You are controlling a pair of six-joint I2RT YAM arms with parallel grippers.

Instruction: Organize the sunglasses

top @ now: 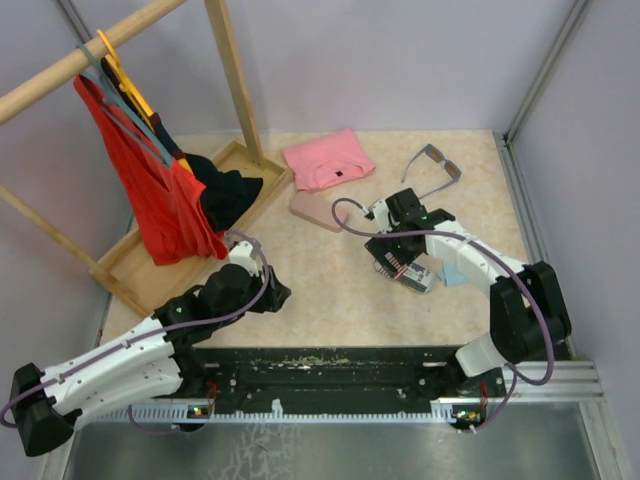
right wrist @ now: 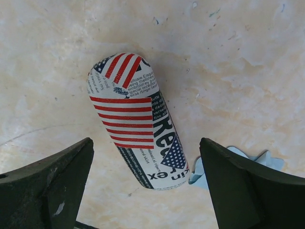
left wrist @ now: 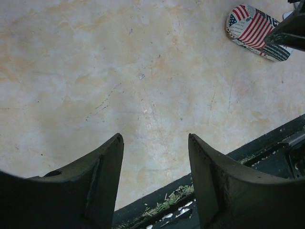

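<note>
Unfolded sunglasses [top: 440, 165] lie on the table at the back right. Nearer the front rests a flag-and-newsprint glasses case [right wrist: 131, 114], partly covered by the right arm in the top view [top: 418, 278]. My right gripper is above this case, its fingers spread wide with no object held. A light blue cloth [right wrist: 238, 164] lies just beside the case, partly hidden by a finger. On the left, my left gripper hovers over bare table, its fingers [left wrist: 110, 157] apart and empty. The case [left wrist: 255, 31] also shows at the top right of the left wrist view.
A brownish-pink case [top: 318, 210] lies mid-table, with a folded pink garment [top: 328, 160] behind it. The wooden rack [top: 236, 80] with hanging clothes [top: 150, 190] fills the left side. Bare table is free between the arms.
</note>
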